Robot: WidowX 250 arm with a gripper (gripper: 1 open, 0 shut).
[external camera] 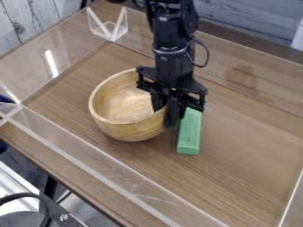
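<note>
The black robot arm comes down from the top centre to my gripper (168, 105), which is low at the right rim of a round wooden bowl (116, 113). The gripper looks shut, but its fingertips are dark and what is between them is hard to make out; it appears to be on the bowl's rim. A green block (190, 137) lies on the table just right of the bowl, partly under the gripper.
The wooden table (236, 168) is mostly clear to the right and front. A white wire-like holder (106, 27) stands at the back left. Cables lie at the lower left edge.
</note>
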